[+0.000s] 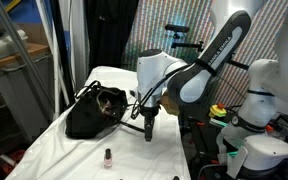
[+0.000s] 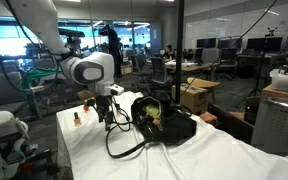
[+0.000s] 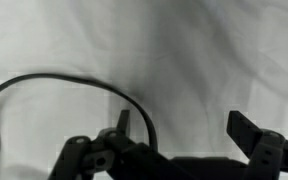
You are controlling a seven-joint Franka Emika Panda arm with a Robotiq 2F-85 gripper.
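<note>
My gripper [image 1: 148, 132] points down over the white cloth, beside the black bag. Its fingers stand wide apart in the wrist view, and only cloth and a black strap show between the fingers. A thin black strap [image 3: 59, 77] curves over the cloth and passes between the fingers, close to the left one. The open black bag [image 1: 85, 115] slumps on the cloth, with something greenish-yellow [image 2: 154, 111] visible in its opening. A black strap loops out from the bag toward the gripper. Apart from these stands a small pinkish bottle [image 1: 108, 158] with a dark top.
White cloth [image 1: 59, 155] covers the table, with much bare room in front of the bag. Several small bottles stand at the side, one of them orange-topped [image 2: 77, 118]. A metal rack [image 1: 29, 60] rises behind the table.
</note>
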